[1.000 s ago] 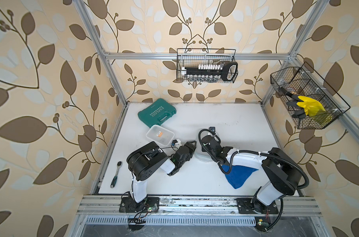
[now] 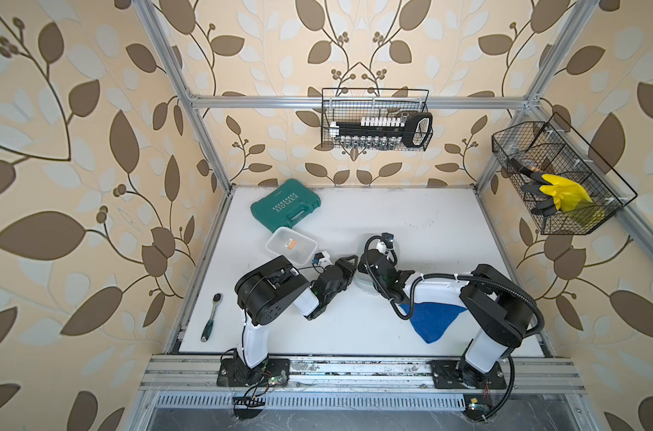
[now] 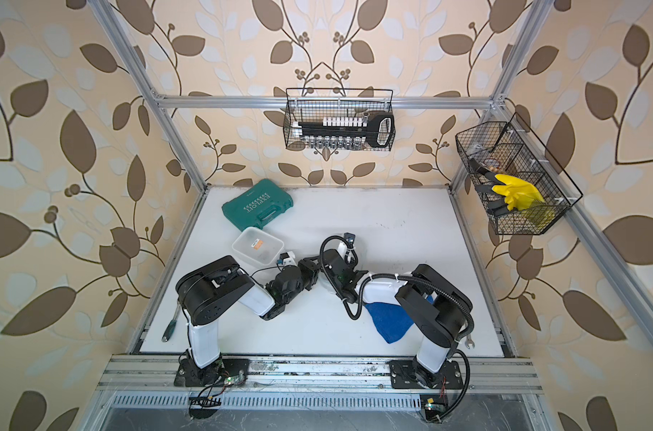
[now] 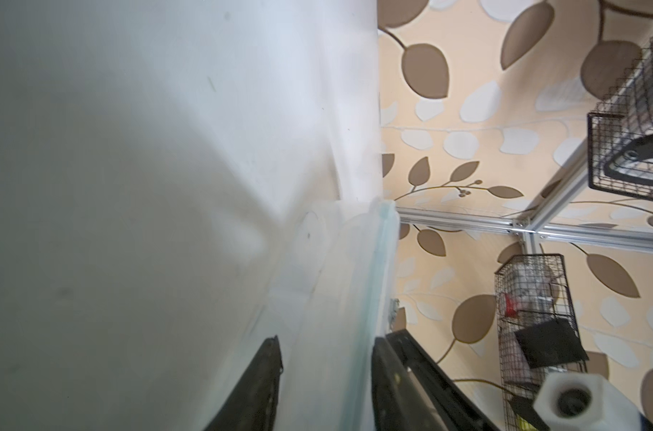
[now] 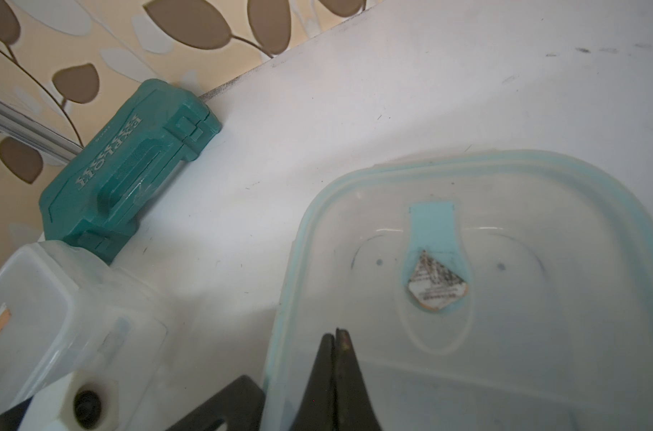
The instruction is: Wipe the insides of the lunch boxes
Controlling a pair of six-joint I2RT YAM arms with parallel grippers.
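Note:
A clear lunch box with an orange label lies upside down left of centre. The second translucent box, rimmed in pale teal, lies under both grippers; whether a lid covers it I cannot tell. In the left wrist view, my left gripper is part open at its left side, fingers apart with the box's pale edge between them. My right gripper is shut over this box in the right wrist view, nothing showing between its fingertips. A blue cloth lies flat, partly under the right forearm.
Behind the clear box lies a green case. A ratchet rests at the far left and a small wrench at the front right. The table's back right is bare. Wire baskets hang above the table.
Over the last second my right arm has shifted left over the teal-rimmed box. My left arm stays nearly still; both boxes and the cloth look unmoved.

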